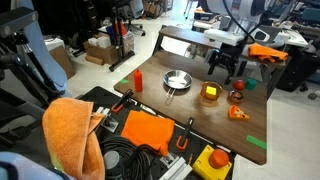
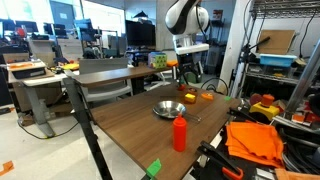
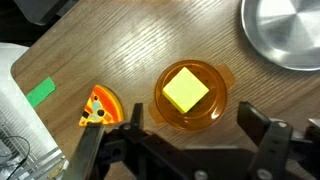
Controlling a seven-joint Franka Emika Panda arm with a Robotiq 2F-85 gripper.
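Observation:
My gripper stands open above the table, its two dark fingers set wide apart with nothing held. Below, in the wrist view, a yellow block (image 3: 185, 89) rests on a round brown dish (image 3: 190, 120) with small side handles. Exterior view 1 puts that block (image 1: 211, 91) near the middle of the table, slightly in front of and left of the gripper (image 1: 231, 76). A silvery pan (image 1: 176, 78) lies to the left of the dish. On the other side is a toy pizza slice (image 1: 238, 113).
A red bottle (image 1: 138, 81) stands near the table's left edge. Behind the pizza slice are a brown bowl (image 1: 235, 97), a red round object (image 1: 239, 84) and a green cup (image 1: 251, 84). Bare wooden tabletop (image 1: 195, 110) extends in front of the dish.

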